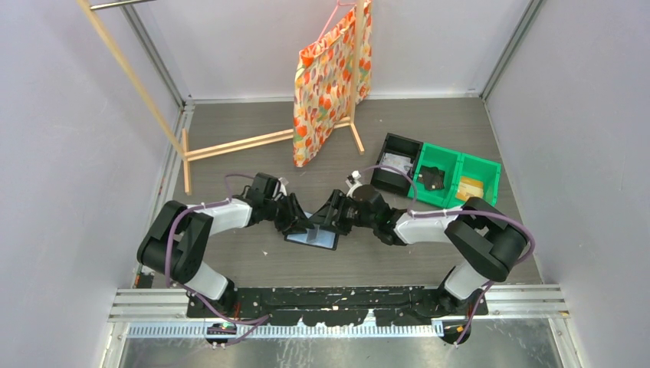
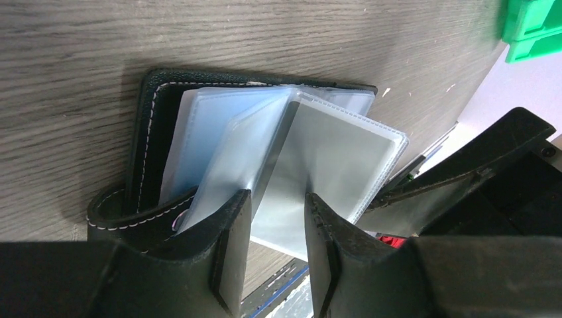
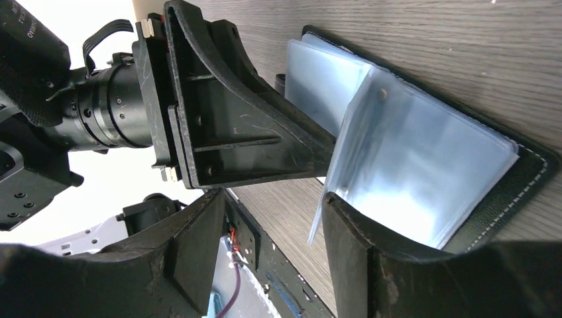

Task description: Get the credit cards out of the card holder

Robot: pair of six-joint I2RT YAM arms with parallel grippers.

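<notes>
The black stitched card holder [image 1: 323, 242] lies open on the table between my grippers, with translucent pale-blue sleeves [image 3: 424, 165] inside. A grey card [image 2: 335, 159] shows in one sleeve in the left wrist view. My left gripper is open at the sleeves' near edge. My right gripper is open too, with a raised sleeve edge standing between or just beside its fingertips; in the left wrist view its black body reaches in from the right, against the grey sleeve.
Black and green bins [image 1: 483, 169] stand at the back right. A wooden rack [image 1: 230, 150] with an orange patterned cloth [image 1: 322, 92] is at the back. The table nearer the front is clear.
</notes>
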